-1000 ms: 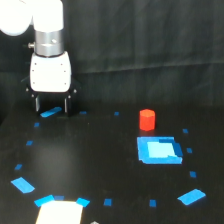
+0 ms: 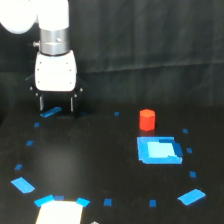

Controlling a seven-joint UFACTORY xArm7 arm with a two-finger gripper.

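Note:
My white gripper [image 2: 57,103] hangs at the back left, with its two dark fingers spread wide and nothing held between them. Beneath it, on the dark table, a blue strip [image 2: 51,112] shows between the fingertips. A red block [image 2: 147,120] stands right of centre, well to the right of the gripper. Just in front of that block is a shallow blue tray [image 2: 145,160] with a white patch [image 2: 160,149] inside it.
Blue tape marks, such as a left one [image 2: 22,185] and a right one [image 2: 191,197], are scattered over the table. At the bottom edge a pale object [image 2: 60,212] is partly cut off. Bare table lies between the gripper and the tray.
The gripper has shifted slightly to the right, staying open. The red block and blue tray have not moved.

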